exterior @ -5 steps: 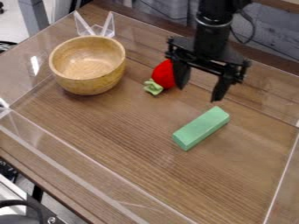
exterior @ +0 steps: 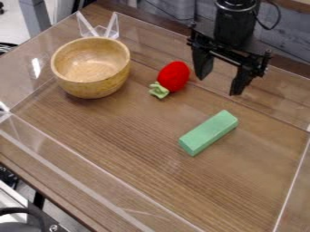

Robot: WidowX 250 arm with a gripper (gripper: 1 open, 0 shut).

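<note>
My black gripper (exterior: 227,62) hangs over the back of the wooden table, with two dark fingers spread apart and no object visible between them. Left of it lies a red oval object (exterior: 173,76) with a small pale green piece (exterior: 159,91) at its lower left. A mint-green bar (exterior: 208,133) lies diagonally below the gripper, apart from it. A tan bowl (exterior: 90,80) stands at the left.
A white rabbit-ear shape (exterior: 100,26) is at the back left. The wooden table (exterior: 109,172) is clear across the front and right. A grey wall runs along the back edge.
The gripper has moved back, away from the green bar, and its fingers have shifted in orientation. The objects on the table look unmoved.
</note>
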